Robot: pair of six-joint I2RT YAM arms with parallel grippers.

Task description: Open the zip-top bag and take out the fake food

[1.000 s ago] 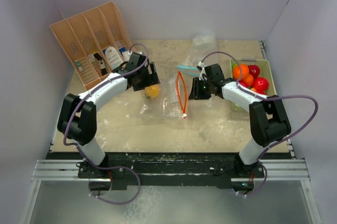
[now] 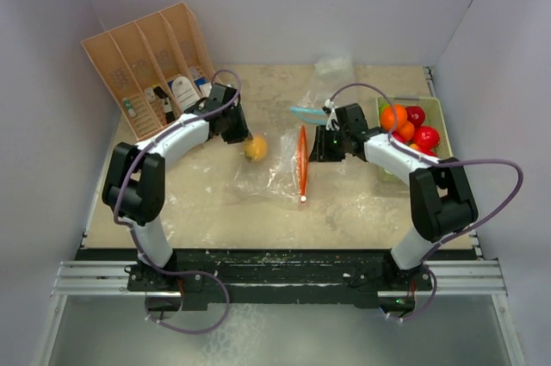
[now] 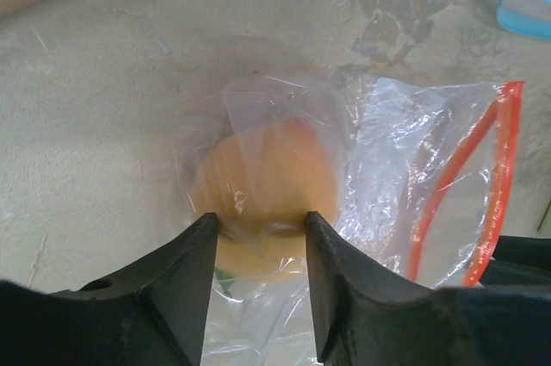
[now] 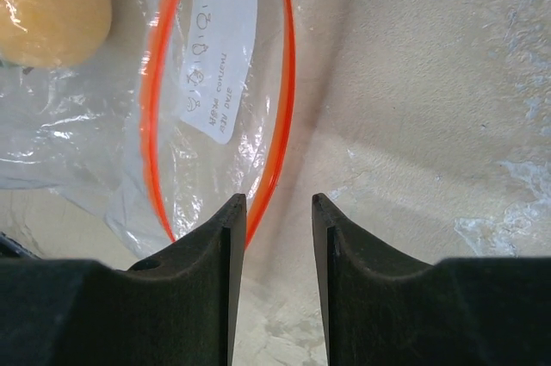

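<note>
A clear zip top bag (image 2: 280, 168) with an orange-red zip lies mid-table, its mouth to the right. Inside is a round orange-yellow fake food (image 2: 255, 148), also large in the left wrist view (image 3: 267, 176). My left gripper is over the food, its fingertips part open at the food in the plastic; whether it grips is unclear. My right gripper is beside the bag's zip, fingertips close together; the orange zip strip passes by the left finger, and I cannot tell whether anything is between them.
A wooden divided organiser (image 2: 138, 47) stands back left. A bin of fake fruit (image 2: 405, 175) is at the right. Another clear bag with a blue zip (image 2: 306, 112) lies behind. The front of the table is clear.
My left gripper is over the food with its fingers narrower than a second ago. The bag shifted slightly rightward since a second ago. The right arm stays put.
</note>
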